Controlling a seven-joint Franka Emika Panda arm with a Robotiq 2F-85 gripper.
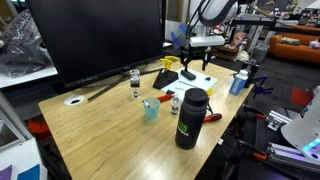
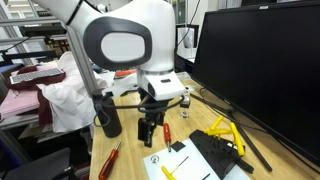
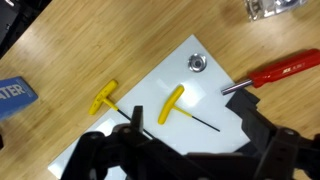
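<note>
My gripper is open above a white sheet, its dark fingers apart at the bottom of the wrist view. A yellow-handled hex key lies on the sheet ahead of the gap between the fingers. Left of it, a second yellow-handled key lies across the sheet's edge. Beyond them is a small round metal piece. To the right, a red-handled screwdriver reaches over the sheet's edge. In exterior view 2 the gripper hangs over the table, apart from the tools.
A black canister and a light blue mug stand on the wooden table. A set of yellow-handled hex keys stands near the large monitor. A blue item is at the wrist view's left edge. The table's left part is mostly clear.
</note>
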